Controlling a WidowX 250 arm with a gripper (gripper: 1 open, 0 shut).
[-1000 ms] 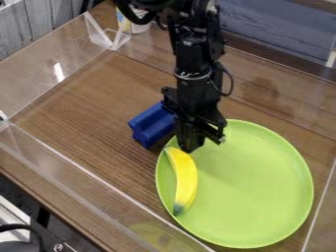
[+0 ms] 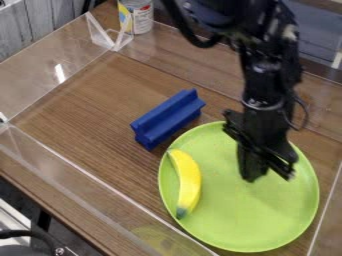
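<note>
My black gripper (image 2: 254, 160) hangs over the upper middle of a green plate (image 2: 254, 215), blurred by motion; its fingers are hard to make out. A yellow banana (image 2: 187, 183) with a dark tip lies on the left part of the plate, apart from the gripper. A blue block (image 2: 167, 119) lies on the wooden table, up and left of the plate.
A can (image 2: 135, 15) with a white object beside it stands at the back. The left half of the wooden table (image 2: 87, 110) is bare, bordered by clear walls.
My gripper and arm have moved to the right, away from the banana and blue block, which lie where they were.
</note>
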